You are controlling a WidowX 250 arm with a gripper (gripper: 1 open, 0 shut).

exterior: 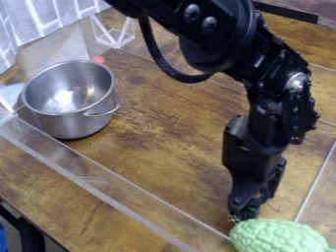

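The black gripper (245,209) points down at the lower right, its tips at the upper left end of a pale green, bumpy vegetable-like object (278,238), which is partly cut off by the frame's bottom edge. Whether the fingers are shut on that object or only touch it is hard to tell. A steel pot (71,100) with wire handles stands at the left of the wooden surface.
Clear plastic strips (118,199) run along the front left edge of the wooden table (151,157). A patterned pale cloth (27,25) is at the back left. The middle of the table is bare.
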